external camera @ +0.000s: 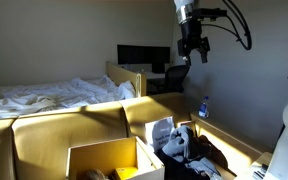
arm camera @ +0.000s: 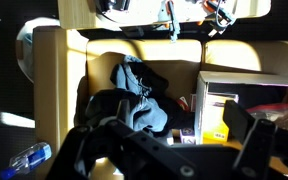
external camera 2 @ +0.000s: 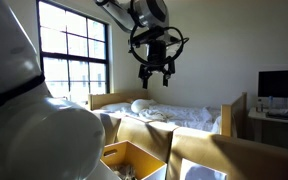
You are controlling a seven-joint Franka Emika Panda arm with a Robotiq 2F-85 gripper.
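High above the sofa area, my gripper (external camera: 194, 57) points downward, its fingers apart and nothing visible between them. Exterior view 2 also shows this gripper (external camera 2: 156, 78) in free air, far from any object. Below it in the wrist view lies a heap of dark grey cloth (arm camera: 134, 100) on the sofa seat. An open cardboard box (external camera: 109, 155) stands beside the cloth, with a yellow item (external camera: 126, 172) and other things inside. A clear bottle with a blue label (arm camera: 29, 158) stands at the sofa's edge; exterior view 1 shows that bottle (external camera: 204, 106) upright.
A tan sofa back (external camera: 69, 135) runs behind the box. A white panel (external camera: 159, 132) leans near the cloth. Farther back are a bed with white bedding (external camera: 59, 95) and a dark monitor (external camera: 144, 57). The air around the gripper is clear.
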